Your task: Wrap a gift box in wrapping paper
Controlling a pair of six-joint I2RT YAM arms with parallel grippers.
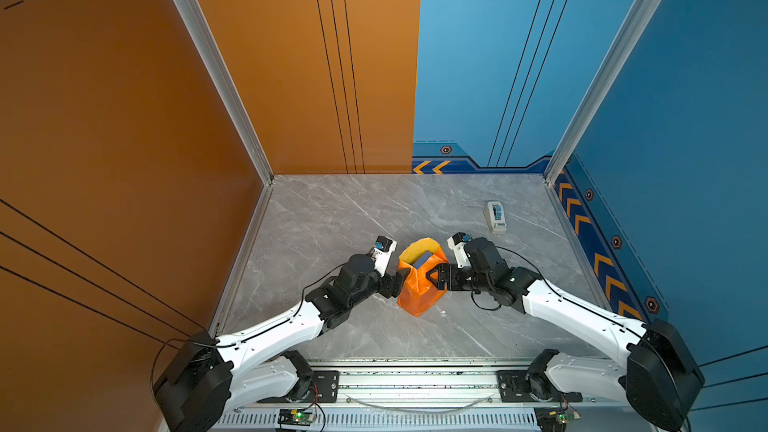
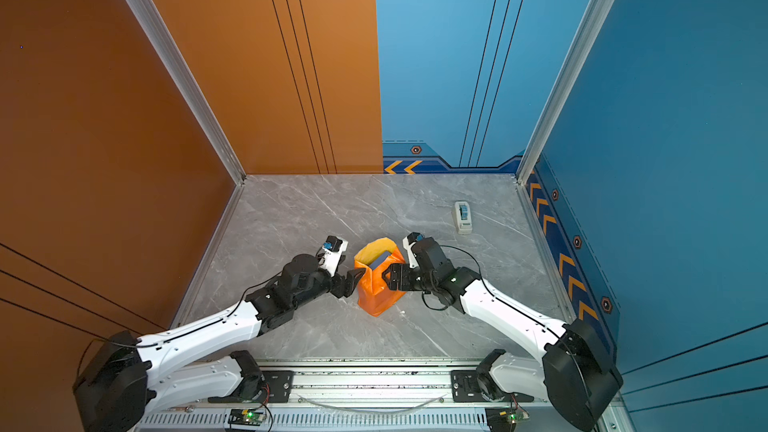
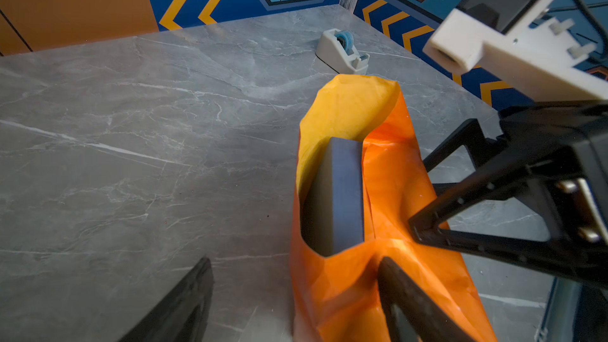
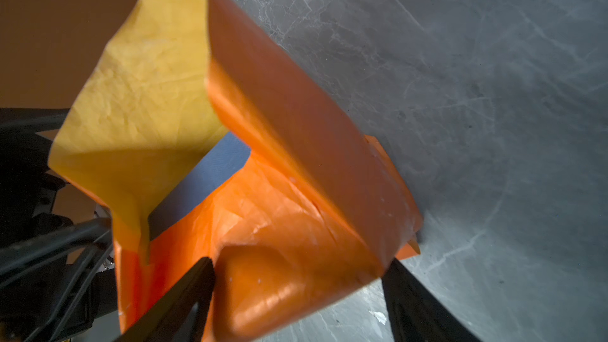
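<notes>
Orange wrapping paper with a yellow inner side (image 3: 354,104) stands as an open-topped pouch mid-table. Inside it, partly covered, is a blue-grey box (image 3: 347,190). My left gripper (image 1: 400,281) is open at the pouch's left side. In the left wrist view one of its fingers (image 3: 405,304) overlaps the orange front, while the other stands over bare table. My right gripper (image 1: 437,275) is open at the pouch's right side. Orange paper (image 4: 291,266) fills the space between its fingertips in the right wrist view; whether they press on it cannot be told.
A white tape dispenser with a blue roll (image 1: 496,217) stands at the back right. The two grippers are close together, with the pouch between them. Grey table (image 1: 320,208) is clear at the back left.
</notes>
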